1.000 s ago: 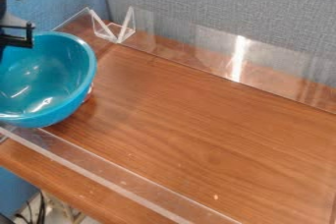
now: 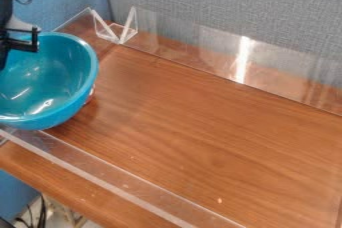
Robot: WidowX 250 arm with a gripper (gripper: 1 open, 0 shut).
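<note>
A large glossy turquoise bowl (image 2: pixel 47 97) sits at the left end of the wooden table, cut off by the frame's edge. The dark gripper (image 2: pixel 19 38) is only partly in view at the far left, at the bowl's upper rim; whether its fingers are apart or together is unclear.
The wooden table (image 2: pixel 214 132) is clear to the right of the bowl. Low transparent walls (image 2: pixel 287 87) line its edges, with a clear corner bracket (image 2: pixel 118 30) at the back left. A grey fabric partition (image 2: pixel 227 7) stands behind.
The gripper has shifted slightly at the far left edge, a little lower against the bowl's rim. The bowl looks unmoved.
</note>
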